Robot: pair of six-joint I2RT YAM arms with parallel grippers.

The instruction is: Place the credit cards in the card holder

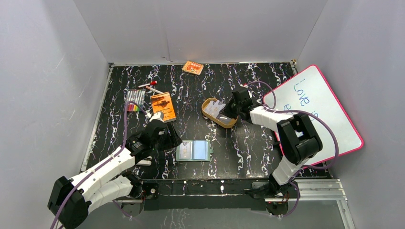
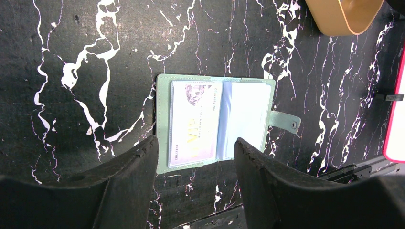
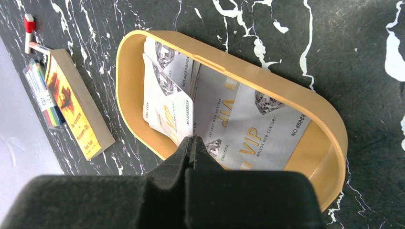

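The yellow oval box (image 1: 206,114) holds several silver VIP cards. In the right wrist view, my right gripper is shut at the box's near side, with the edge of a tilted white card (image 3: 174,107) between its fingertips. Other cards (image 3: 260,129) lie flat beside and under it. The pale green card holder (image 1: 193,150) lies open on the table, a VIP card (image 2: 193,121) showing in its left pocket and a whitish sleeve (image 2: 249,112) on its right side. Above the holder's near edge, my left gripper hangs open and empty.
An orange book (image 1: 163,107) and a set of colour pens (image 1: 135,99) lie at the left, with a small orange box (image 1: 193,67) at the back. A whiteboard (image 1: 317,114) covers the right side. Bare table separates box and holder.
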